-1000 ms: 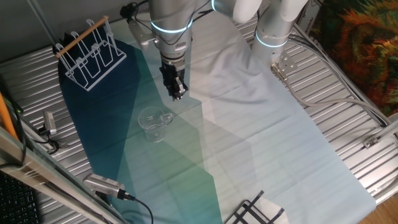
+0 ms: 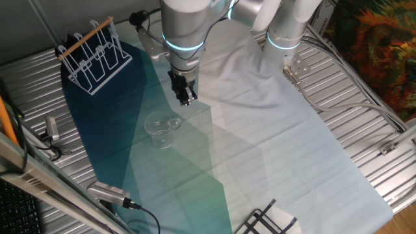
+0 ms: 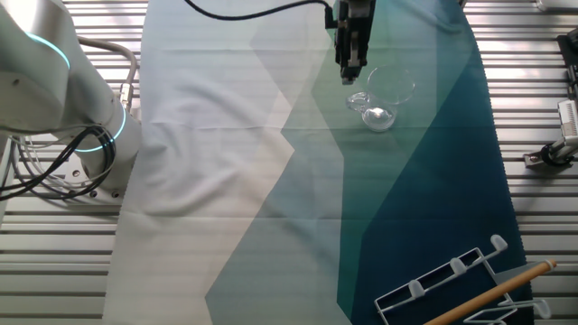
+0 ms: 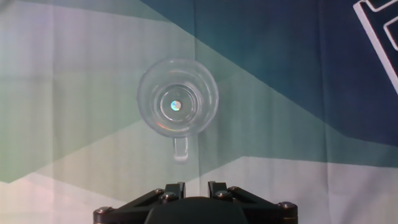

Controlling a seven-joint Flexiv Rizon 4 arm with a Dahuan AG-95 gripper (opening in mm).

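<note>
A clear glass mug (image 2: 161, 133) stands on the patterned cloth. Seen from above in the wrist view, the mug (image 4: 177, 99) has its round mouth facing up and its handle (image 4: 180, 149) pointing toward my gripper. The fingertips stand partly apart, with only cloth visible between them. In the first exterior view my gripper (image 2: 187, 101) hangs above the cloth, up and to the right of the mug. From the opposite side, the gripper (image 3: 349, 79) appears just above the mug's handle side, apart from the glass (image 3: 379, 117).
A white wire rack (image 2: 97, 65) with a wooden bar stands on the dark blue corner. A black wire rack (image 2: 268, 221) sits at the opposite cloth edge. Cameras (image 2: 109, 194) flank the table. Pale cloth (image 2: 260, 143) between the mug and my base is clear, with some wrinkles near the base.
The upper arm and wrist links have shifted slightly right in exterior view 1, and the gripper's tilt has altered a little. Its fingertips stay almost in place; the mug has not moved.
</note>
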